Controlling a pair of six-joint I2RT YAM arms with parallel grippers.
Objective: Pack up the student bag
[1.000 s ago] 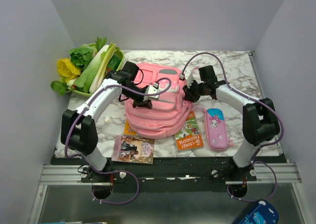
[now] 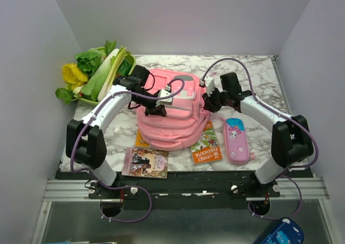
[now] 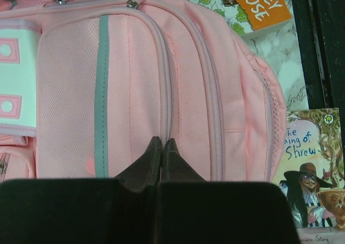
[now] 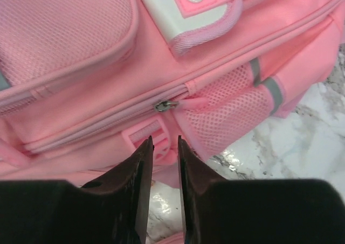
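The pink student bag (image 2: 175,126) lies on the marble table, front pockets up. Over its front panel my left gripper is shut, tips at the curved zip (image 3: 167,93), with nothing showing between them. At the bag's right side my right gripper is open by a narrow gap. A metal zip pull (image 4: 166,105) appears just beyond its fingertips, and a pink strap buckle (image 4: 150,136) shows behind the gap. Beside the bag lie a Treehouse book (image 2: 206,153), a Shrew book (image 2: 145,163) and a pink-and-blue pencil case (image 2: 235,141).
A green basket of vegetables (image 2: 99,71) stands at the back left, close to the left arm. An orange item (image 2: 141,140) pokes out from under the bag. Bare marble (image 2: 264,77) lies at the back right.
My right gripper has shifted a little to the right, and its arm has swung outward. The left arm and the bag look almost unchanged.
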